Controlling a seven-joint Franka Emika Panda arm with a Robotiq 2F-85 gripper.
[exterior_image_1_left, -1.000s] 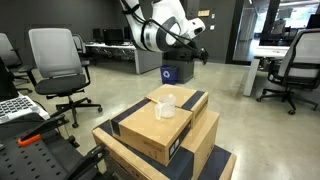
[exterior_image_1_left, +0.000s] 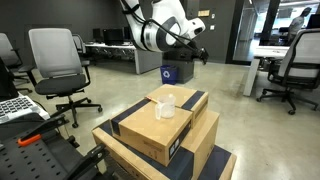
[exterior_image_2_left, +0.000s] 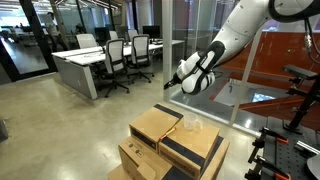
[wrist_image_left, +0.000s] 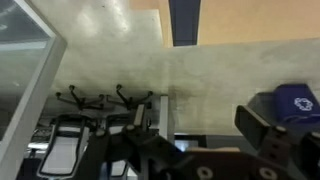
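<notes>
A whitish, see-through cup or container (exterior_image_1_left: 166, 105) stands on the stacked cardboard boxes (exterior_image_1_left: 152, 128) in exterior view 1. It also shows faintly, as a pale container (exterior_image_2_left: 190, 122), on the boxes in exterior view 2. The white arm reaches out above and beyond the boxes, well away from the container. In the wrist view my gripper is open, its dark fingers set wide apart. Floor and the pale end of a desk show between them. The container itself is out of the wrist view.
A box edge with a dark stripe (wrist_image_left: 184, 22) crosses the top of the wrist view. A blue bin (exterior_image_1_left: 169, 75) stands on the floor behind the boxes. Office chairs (exterior_image_1_left: 60, 72) stand to the left and right. Open floor surrounds the stack.
</notes>
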